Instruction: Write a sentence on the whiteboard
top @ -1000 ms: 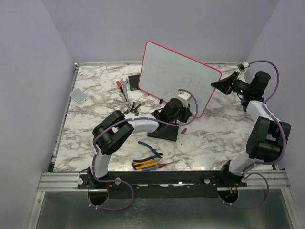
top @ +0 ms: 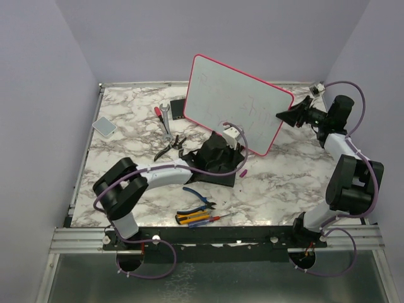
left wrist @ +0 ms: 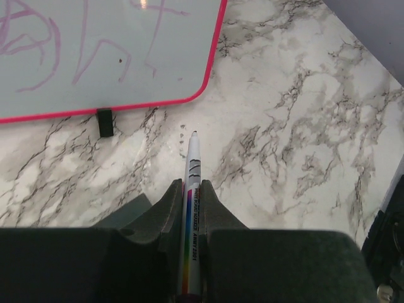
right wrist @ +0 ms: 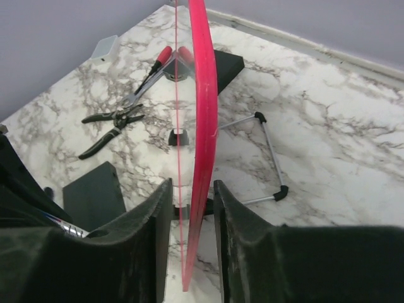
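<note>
A whiteboard (top: 233, 101) with a red rim leans at the back, faint purple writing on it; in the left wrist view its lower edge (left wrist: 145, 103) is near. My left gripper is shut on a white marker (left wrist: 192, 233), tip pointing toward the board, above the table. My right gripper (top: 287, 117) is at the board's upper right edge; in the right wrist view its fingers stand part open either side of the red rim (right wrist: 205, 113), whether touching I cannot tell.
A dark block (top: 214, 180), pliers (top: 199, 202), screwdrivers (top: 196, 219), a wrench (top: 165, 117) and a small grey box (top: 104, 126) lie on the table. The front right of the marble table is clear.
My left gripper has drawn back left and toward the front, away from the board. The right gripper has shifted slightly.
</note>
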